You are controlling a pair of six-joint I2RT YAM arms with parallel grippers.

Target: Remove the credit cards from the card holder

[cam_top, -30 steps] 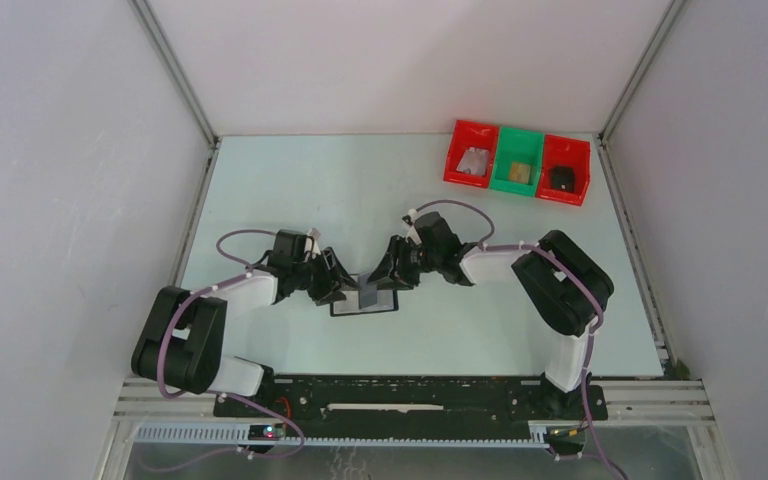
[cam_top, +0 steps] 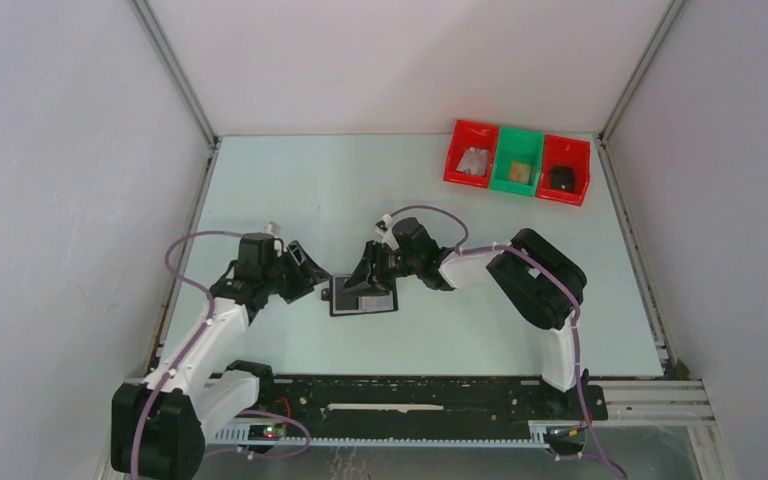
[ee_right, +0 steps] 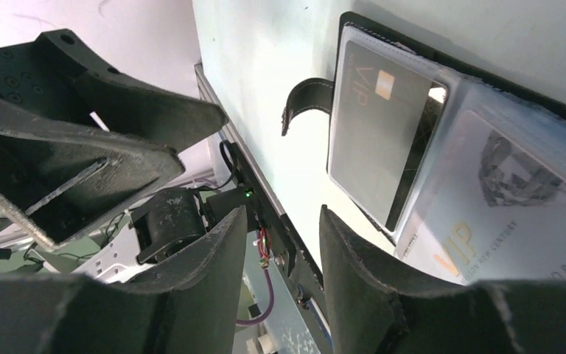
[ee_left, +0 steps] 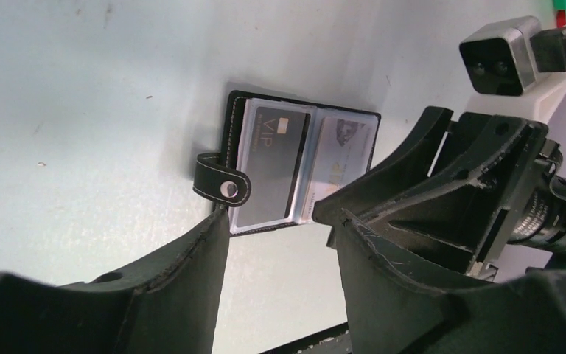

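The black card holder [cam_top: 347, 295] lies open on the table, its strap [ee_left: 210, 177] curled at the left. It holds clear sleeves with a dark VIP card and a paler card; the right wrist view shows them closely. My left gripper [cam_top: 316, 268] is open just left of the holder, empty between its fingers. My right gripper [cam_top: 357, 272] is open over the holder's right part, empty; in the left wrist view it partly covers the lower right of the sleeves.
Red [cam_top: 470, 130] and green [cam_top: 510, 145] bins stand at the back right, holding small items. The table [cam_top: 320, 190] is clear behind the holder and in front of it. A dark rail [cam_top: 420, 390] runs along the front edge.
My left gripper has pulled back leftward from the holder. My right gripper has moved left over it. The sleeves now show the dark card on the left, where a pale one showed before.
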